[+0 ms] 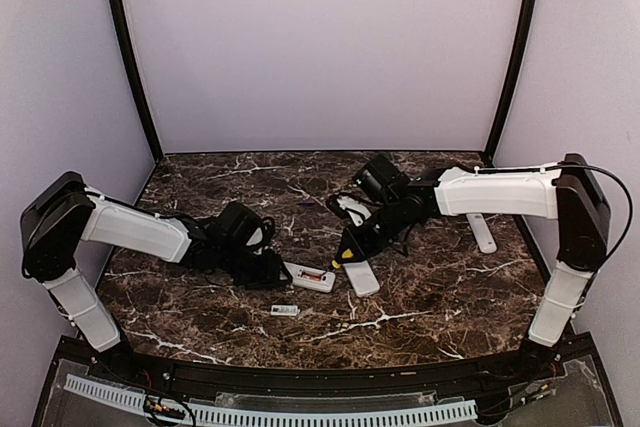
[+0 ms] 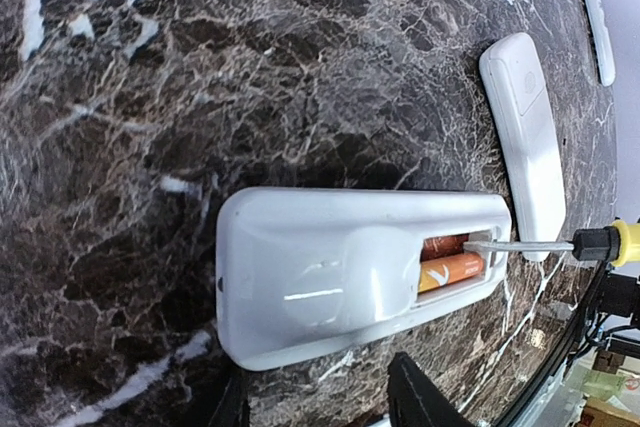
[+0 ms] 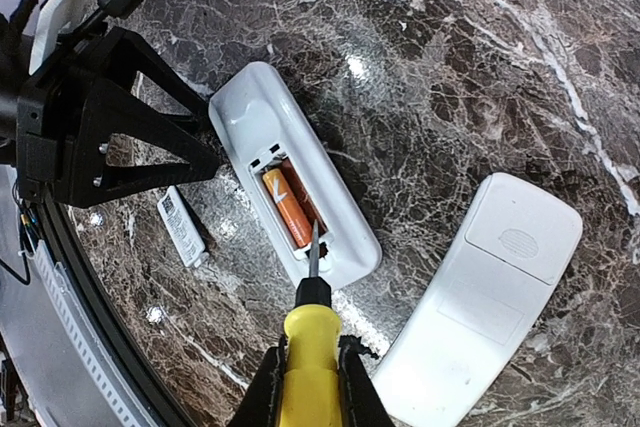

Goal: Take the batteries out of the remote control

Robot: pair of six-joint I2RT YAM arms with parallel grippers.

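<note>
The white remote (image 2: 300, 247) lies open on the marble table, two orange batteries (image 3: 287, 205) in its compartment. My left gripper (image 1: 275, 273) is at the remote's closed end; its fingertips (image 3: 200, 157) reach up to that end, the gap between them not clear. My right gripper (image 1: 350, 247) is shut on a yellow screwdriver (image 3: 312, 357), whose metal tip reaches into the compartment at the batteries' end, away from the left gripper.
Another white remote (image 3: 475, 297) lies right of the remote, face down with its battery cover on. A small labelled white object (image 1: 284, 310) lies in front of it. Another white remote (image 1: 481, 234) is at the far right. The back of the table is mostly clear.
</note>
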